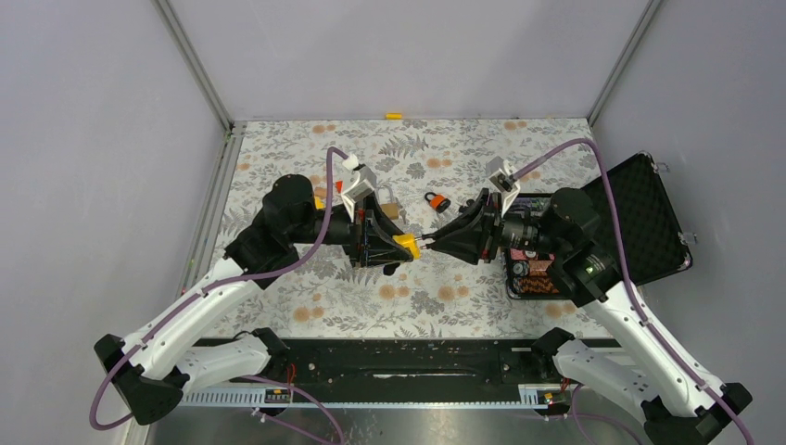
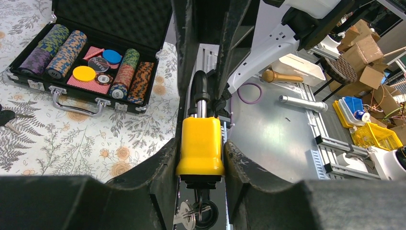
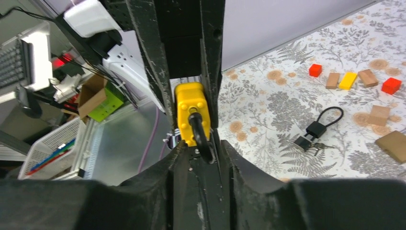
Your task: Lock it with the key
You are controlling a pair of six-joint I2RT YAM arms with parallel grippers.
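Note:
A yellow padlock [image 2: 200,148] is clamped between the fingertips of my left gripper [image 1: 410,243], which is shut on it. Its shackle [image 2: 202,98], black-sleeved with bare metal near the body, faces my right gripper [image 1: 428,239]. Below the body, in the left wrist view, a silver key [image 2: 187,215] hangs with a black ring; how far the key sits in the lock is hidden. In the right wrist view, the black shackle [image 3: 201,139] lies between the parted fingers of the right gripper, which is open; contact cannot be told.
Right of centre, a black case with its lid [image 1: 640,222] raised holds poker chips. An orange-black padlock [image 1: 437,201] lies behind the grippers. Another black lock [image 3: 316,129] with keys and several coloured blocks rest on the patterned table. Its front strip is clear.

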